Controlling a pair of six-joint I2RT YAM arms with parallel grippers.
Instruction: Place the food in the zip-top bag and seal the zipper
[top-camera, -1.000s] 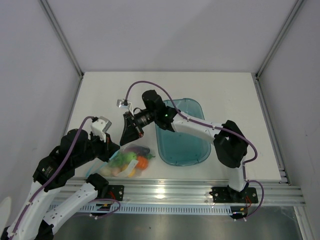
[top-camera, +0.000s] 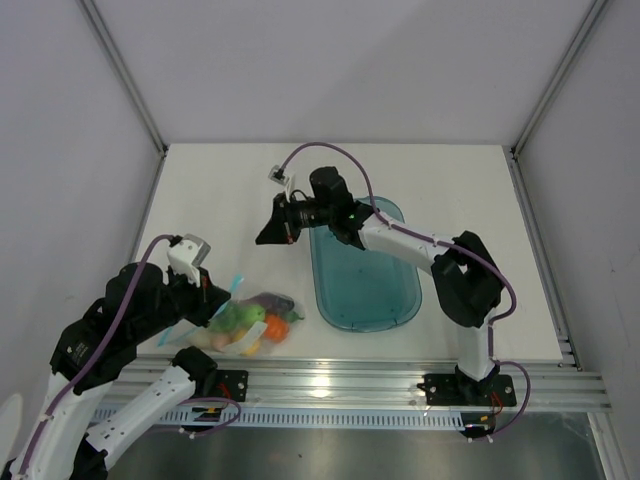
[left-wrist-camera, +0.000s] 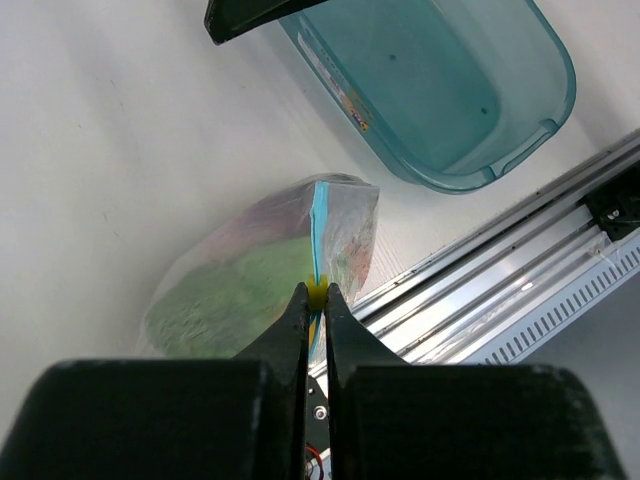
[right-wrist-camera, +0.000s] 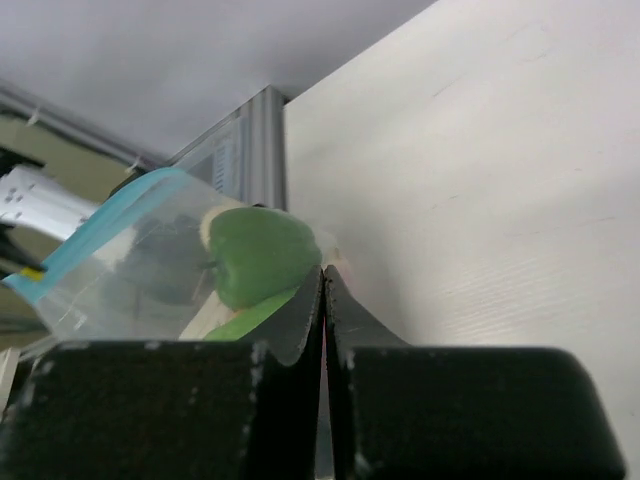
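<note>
A clear zip top bag (top-camera: 232, 334) with a blue zipper strip (left-wrist-camera: 319, 215) lies at the front left of the table. Inside it are an orange item (top-camera: 276, 327), a green pepper (right-wrist-camera: 262, 255), a dark purple item (top-camera: 270, 300) and other food. My left gripper is shut on the bag at its blue strip, with a small yellow piece between the fingertips. Behind the bag and apart from it, my right gripper (top-camera: 268, 238) is shut, nothing visible between its fingers. The left arm partly covers the bag's left end from above.
To the right of the bag stands an empty teal bin (top-camera: 366, 325), its upper part under the right arm. A metal rail (top-camera: 320, 375) runs along the table's front edge. The back and right of the table are clear.
My right gripper has moved back and right, away from the bag's zipper side. My left gripper has shifted slightly left and toward the front, still at the blue strip.
</note>
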